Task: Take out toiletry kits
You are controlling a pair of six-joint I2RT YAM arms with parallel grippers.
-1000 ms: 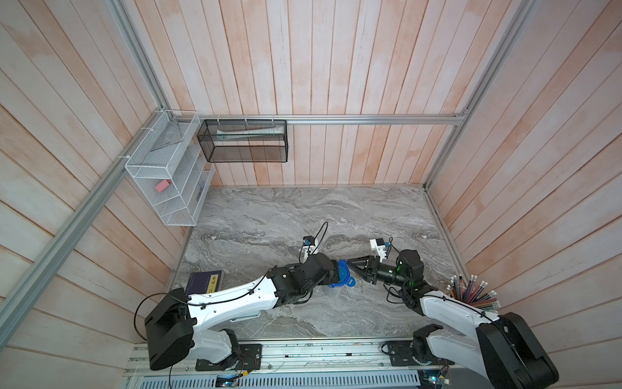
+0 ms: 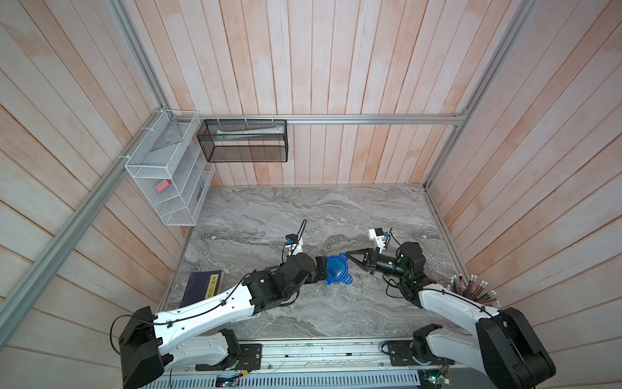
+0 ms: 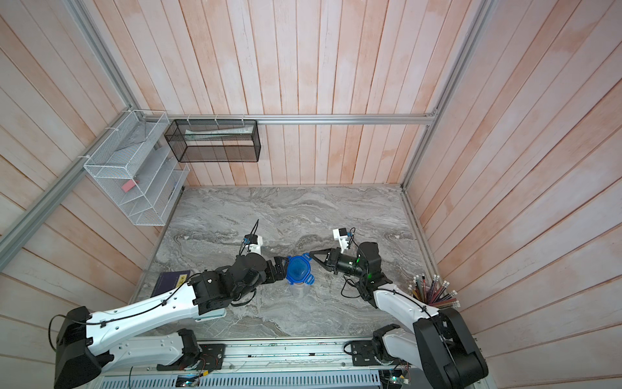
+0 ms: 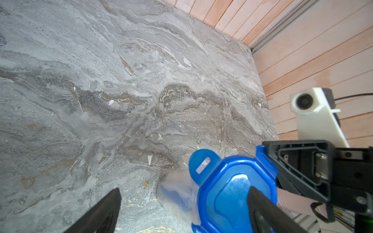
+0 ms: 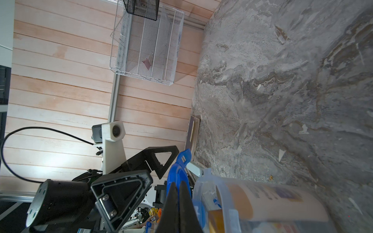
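Observation:
A translucent container [image 5: 272,205] with blue lid stands mid-table, bottles visible through its side; the lid is tipped up at its left edge in the right wrist view. My left gripper [image 2: 318,269] is just left of the lid, open, its fingers spread with nothing held. My right gripper [image 3: 313,254] is shut at the lid's upper right edge, its fingertips against or very near the blue rim; whether it grips the rim is hidden.
A dark book [image 2: 199,288] lies at the left. Wire shelves [image 2: 168,175] and a black basket [image 2: 243,155] hang on the walls. Bundled pens or rods [image 3: 434,295] stand at the right edge. The rear table is clear.
My left arm has moved leftward, uncovering more of the blue lid. The right gripper has shifted slightly upward and stays at the lid's edge.

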